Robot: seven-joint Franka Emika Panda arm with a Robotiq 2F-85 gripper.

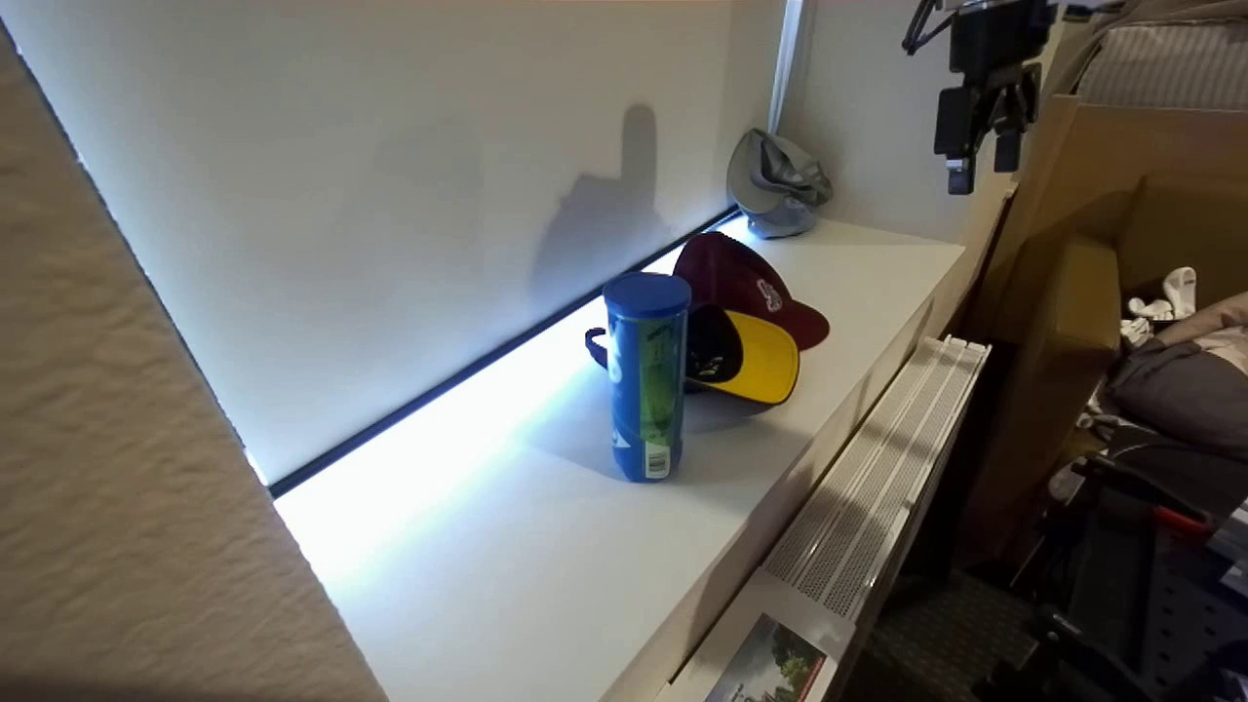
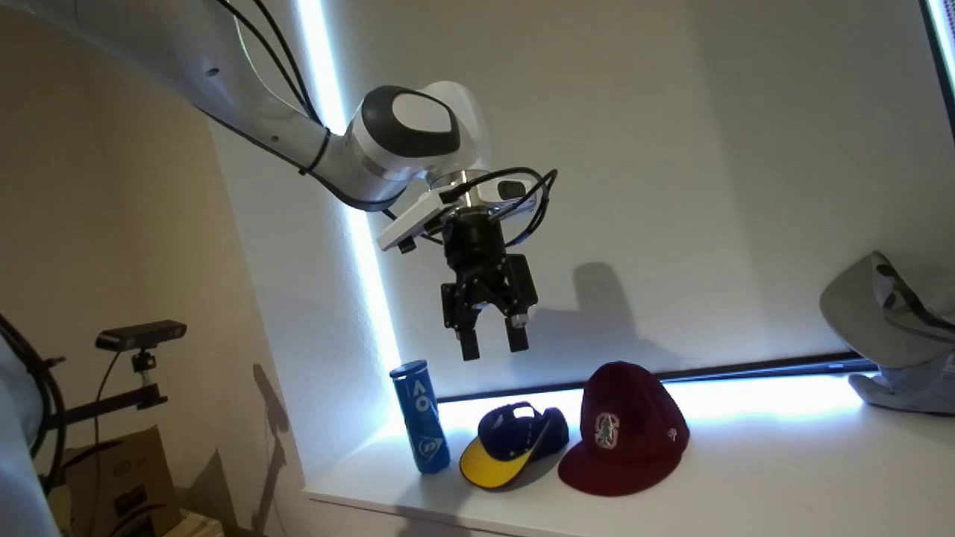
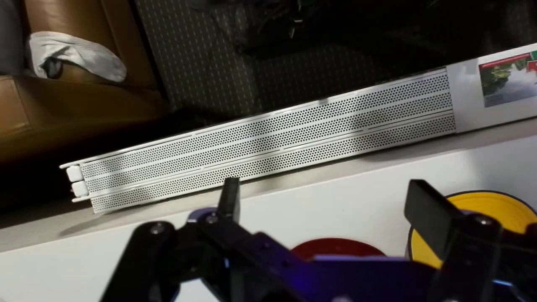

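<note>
My gripper points down in the air, open, with nothing between its fingers. In exterior view 1 the gripper is at the upper right, well above the white sill. On that sill stand a blue tennis ball can, upright, a navy cap with a yellow brim, and a maroon cap. At the far end lies a grey cap. The wrist view shows part of the maroon brim below the gripper and the yellow brim partly behind the right finger.
A white perforated radiator runs along the sill's front edge, lower than the sill. Beside it is a brown leather seat. The near part of the sill in exterior view 1 is bare.
</note>
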